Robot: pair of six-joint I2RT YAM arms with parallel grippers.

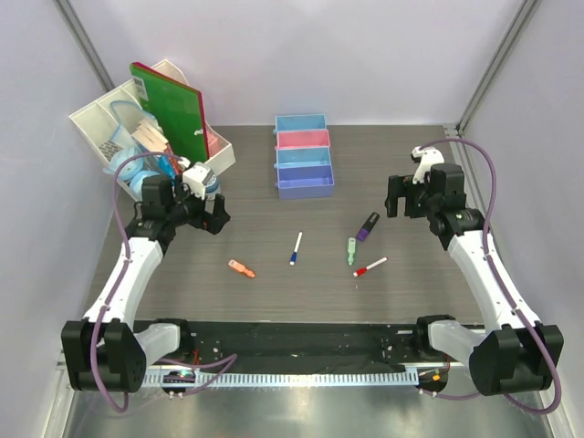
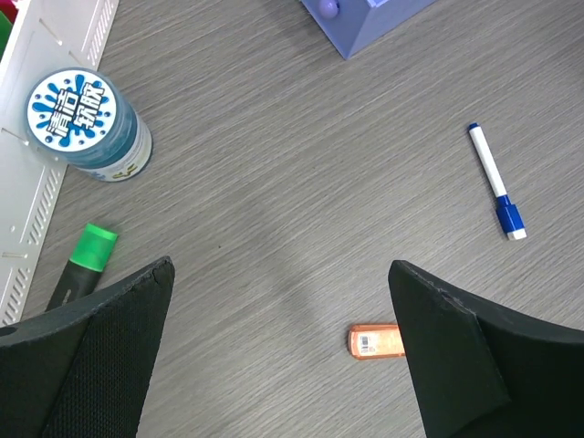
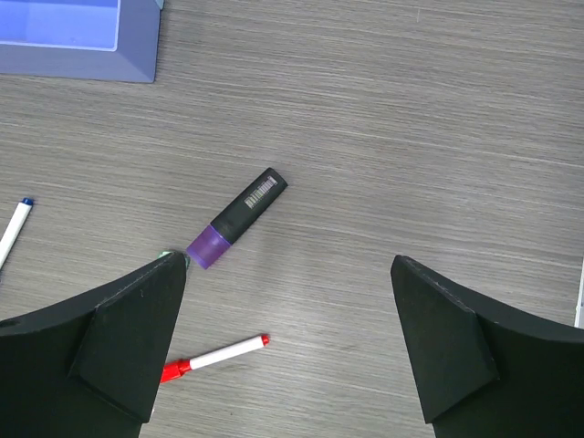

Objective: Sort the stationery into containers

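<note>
On the table lie an orange bottle-like item (image 1: 240, 268), a blue-capped white marker (image 1: 297, 247), a small green bottle (image 1: 351, 250), a purple-capped black highlighter (image 3: 237, 217) and a red-capped marker (image 3: 224, 353). A green-capped highlighter (image 2: 88, 255) lies beside the white bin in the left wrist view. A stack of coloured trays (image 1: 305, 189), blue and pink, stands at the back centre. My left gripper (image 1: 208, 213) is open above the left side, empty. My right gripper (image 1: 401, 195) is open above the right side, empty, with the highlighter below and between its fingers in the wrist view.
A white bin (image 1: 91, 119) at the back left holds a green folder (image 1: 172, 114) and assorted items, with a jar (image 2: 73, 111) of blue lid label beside it. The middle and right of the table have free room between the pens.
</note>
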